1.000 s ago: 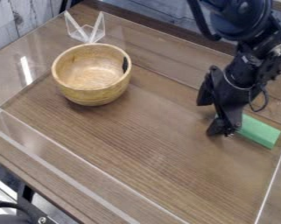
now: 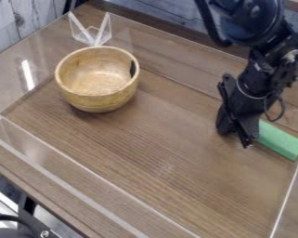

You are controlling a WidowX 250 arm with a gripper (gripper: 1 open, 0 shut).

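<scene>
My black gripper (image 2: 238,128) reaches down from the top right to the right part of the wooden table. Its lower end is beside a flat green object (image 2: 278,140), which lies on the table to the right of it and is partly hidden by it. The fingertips are dark and overlap, so nothing can be clearly seen between them; the gripper looks shut.
A wooden bowl (image 2: 89,79) sits at the upper left, with a clear plastic item (image 2: 92,31) behind it. The middle and front of the table (image 2: 133,167) are bare.
The gripper has shifted slightly and looks a little narrower at its lower end. The green object has moved very slightly, if at all.
</scene>
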